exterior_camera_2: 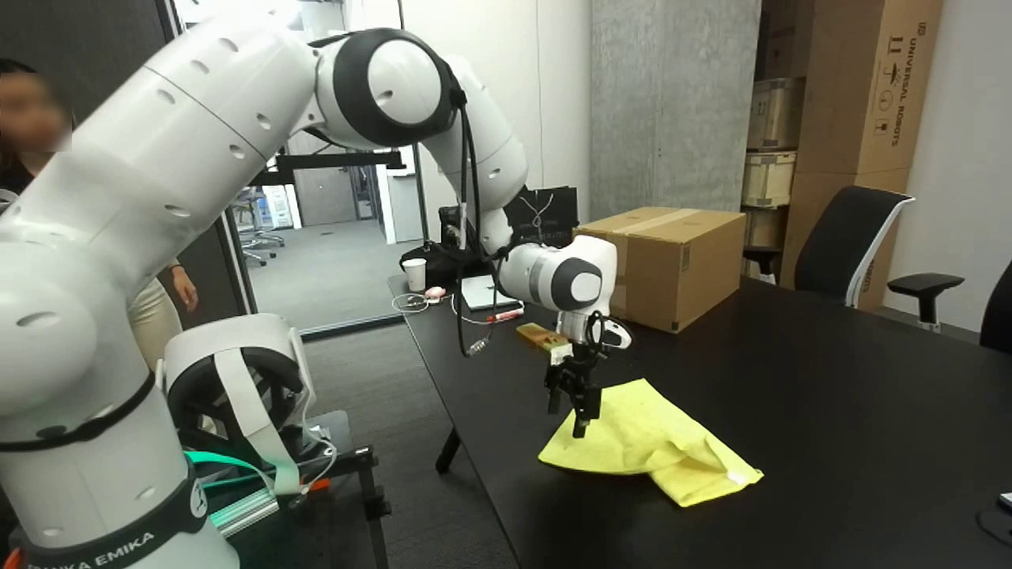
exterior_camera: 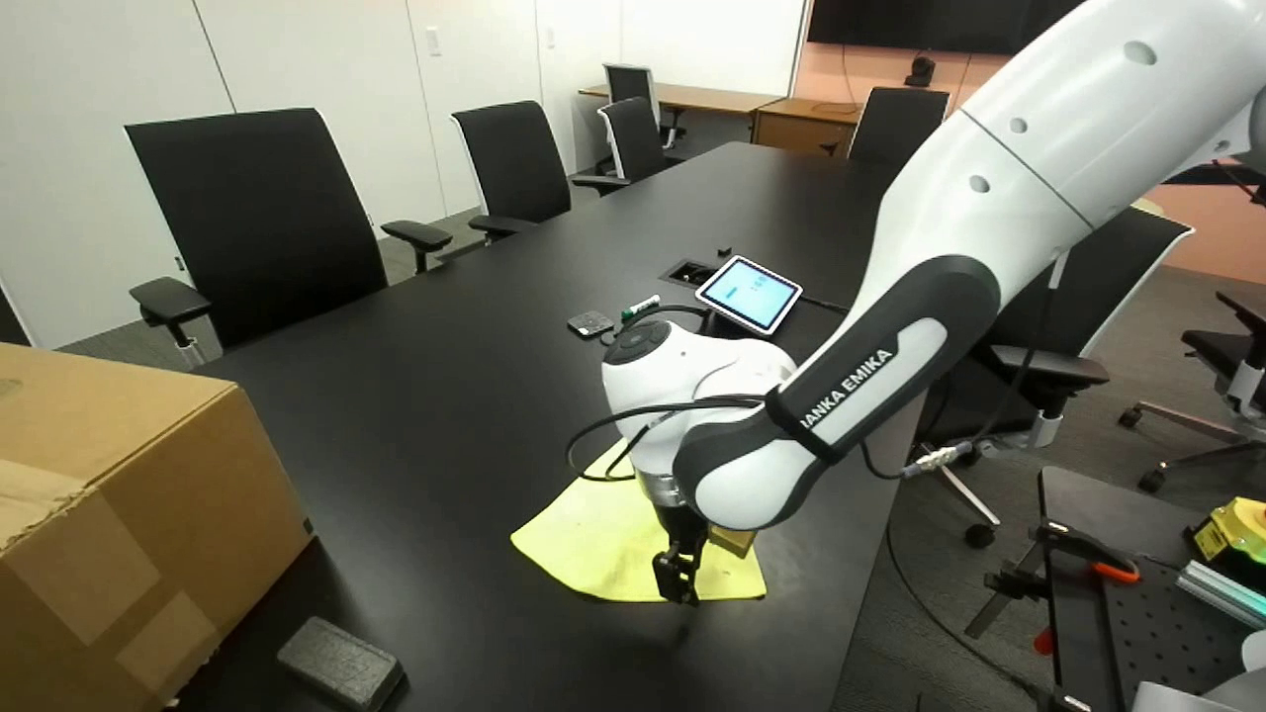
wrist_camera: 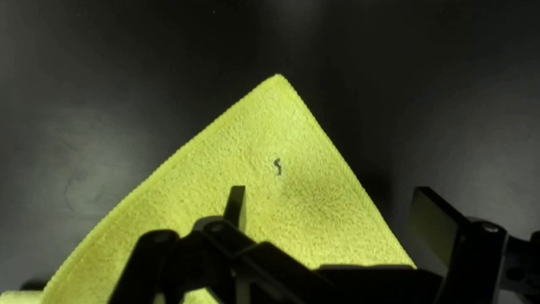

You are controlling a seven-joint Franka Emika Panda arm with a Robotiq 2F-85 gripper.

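A yellow cloth (exterior_camera: 593, 542) lies on the black table, mostly flat, with a folded-over part showing in exterior view 2 (exterior_camera_2: 697, 460). My gripper (exterior_camera_2: 572, 417) points down over the edge of the cloth on the robot's side. Between its spread fingers there is open space, and nothing is held. In the wrist view a cloth corner with a small dark mark points away from the gripper. The left finger (wrist_camera: 235, 207) stands over the cloth, while the right one is outside its edge. The exact height above the cloth cannot be judged.
A cardboard box (exterior_camera: 154, 522) and a dark grey block (exterior_camera: 341, 663) occupy one end of the table. A tablet (exterior_camera: 750, 293), a calculator (exterior_camera: 589, 322) and a green marker (exterior_camera: 641, 308) lie beyond the arm. Bare table surrounds the cloth.
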